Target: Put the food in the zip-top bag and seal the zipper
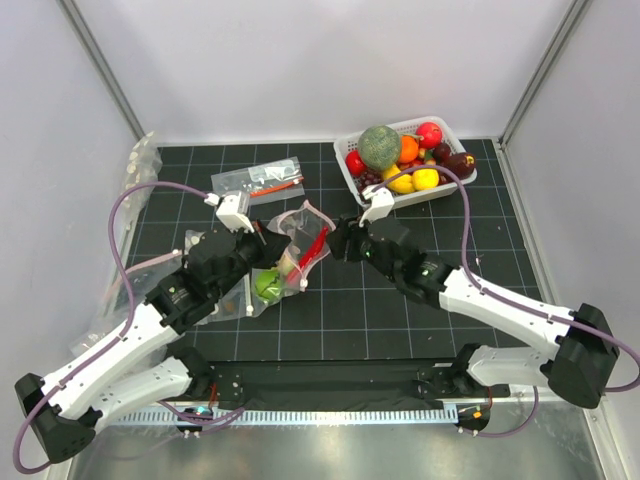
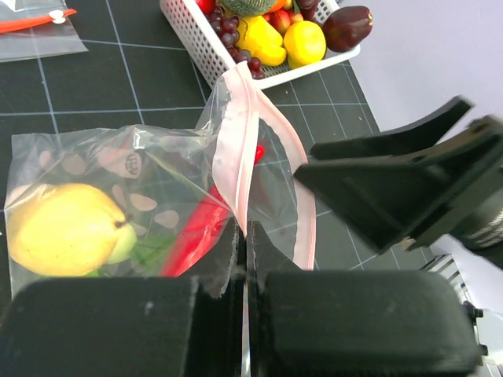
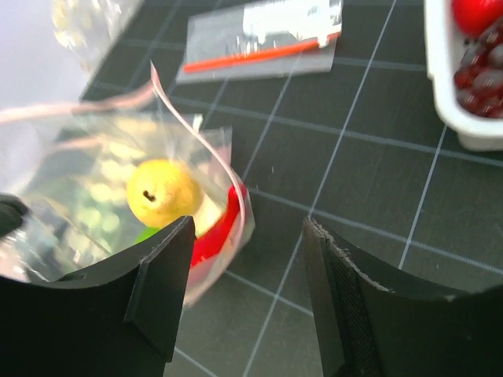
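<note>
The clear zip top bag (image 1: 305,225) lies in the middle of the table, its pink-edged mouth standing agape. Inside are a yellow food piece (image 2: 67,228), a red pepper-like piece (image 2: 200,228) and something green (image 1: 268,285). My left gripper is shut on one pink edge of the bag's mouth. On the other side of the mouth, my right gripper stands open with no food between its fingers. The bag's near rim (image 3: 239,206) shows in the gap between them; whether it lies in the grip or beyond is hard to tell.
A white basket (image 1: 350,180) of fruit and vegetables stands at the back right. Behind the bag lies a flat zip bag (image 1: 230,181) with an orange slider. More clear bags (image 1: 140,275) are at the left. Table at the right front is free.
</note>
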